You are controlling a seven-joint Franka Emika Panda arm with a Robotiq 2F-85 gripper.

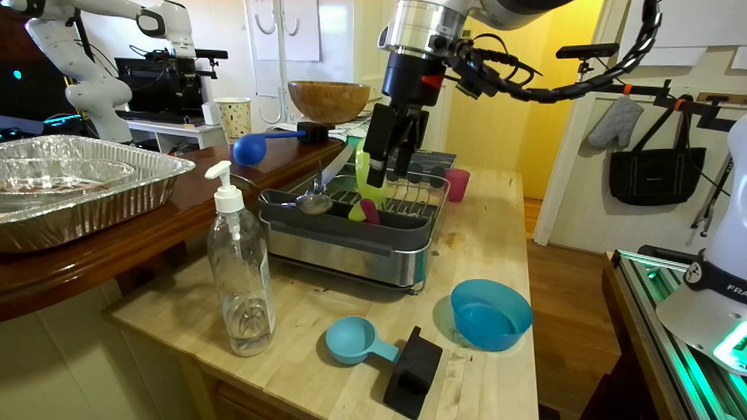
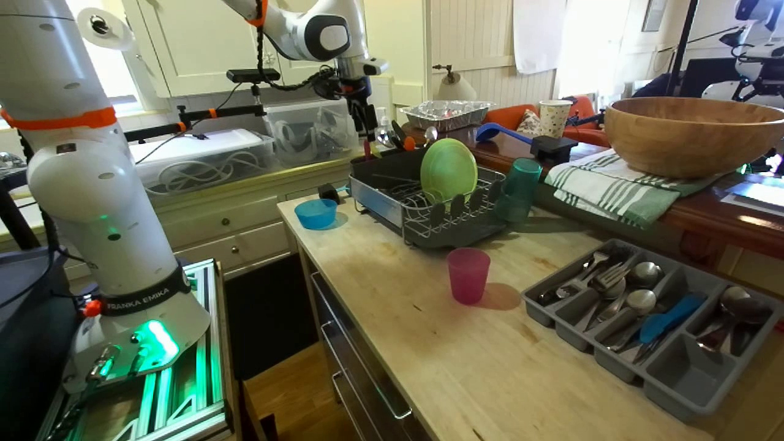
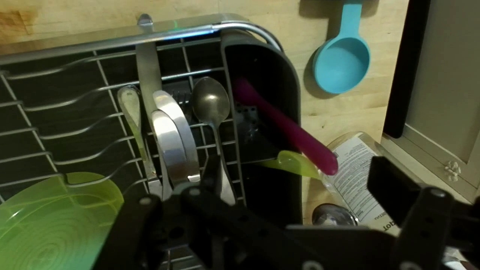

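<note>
Above the cutlery end of the dish rack (image 1: 336, 245) hangs my gripper (image 1: 390, 170), its fingers apart and nothing between the fingers. In the wrist view, one fingertip (image 3: 382, 182) is at the right, beyond the magenta handle (image 3: 292, 132). This handle and a yellow-green one (image 3: 297, 164) stick out of the black cutlery holder (image 3: 270, 198), in the gap between the fingers, lower down. Several knives and spoons (image 3: 210, 101) rest on the wires alongside. A green plate (image 2: 448, 170) stands upright in the rack. Black gripper parts hide the lower middle of the wrist view.
Close to the rack stands a clear pump bottle (image 1: 241, 301). A light-blue scoop (image 1: 350, 339) and a blue bowl (image 1: 490, 315) are on the counter. Farther along are a pink cup (image 2: 468, 275) and a cutlery tray (image 2: 558, 323); bare counter lies between the cup and the front edge.
</note>
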